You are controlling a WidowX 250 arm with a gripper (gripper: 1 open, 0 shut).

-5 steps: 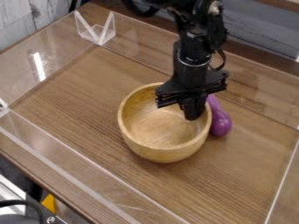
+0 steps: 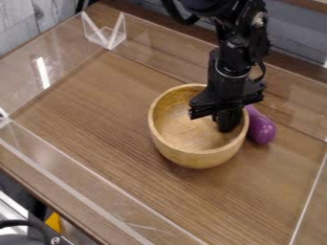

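Observation:
A tan bowl (image 2: 179,134) sits on the wooden table right of centre. The black gripper (image 2: 220,109) is down at the bowl's back right rim, its fingers reaching into the bowl. Whether it is open or shut on the rim cannot be told. A purple eggplant-like object (image 2: 259,126) lies against the bowl's right side, partly hidden behind it and the gripper.
A clear plastic holder (image 2: 105,31) stands at the back left. The table's left and front parts (image 2: 90,115) are otherwise bare. Walls border the table at the back and left.
The gripper and bowl have shifted to the right, after a slight move left earlier. The purple object now sits further right.

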